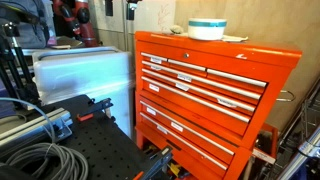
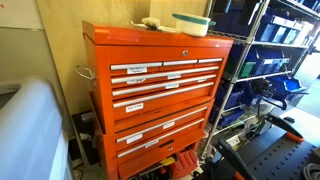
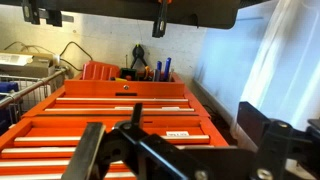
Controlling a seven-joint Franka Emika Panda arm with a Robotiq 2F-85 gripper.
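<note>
Only the tips of my gripper show at the upper edge of exterior view 1, above the dark table and left of the red tool cabinet. In the wrist view the two dark fingers of my gripper stand wide apart, nothing held between them, with the cabinet's drawer fronts beyond. All of the cabinet's drawers look shut. On its top stands a white round pot with a teal rim. Beside the pot lies a pale, cloth-like object.
A black table with clamps on its edge stands before the cabinet. Tools lie low by the cabinet's base. Cables and a white bin are at left, shelves with blue bins at right in exterior view 2.
</note>
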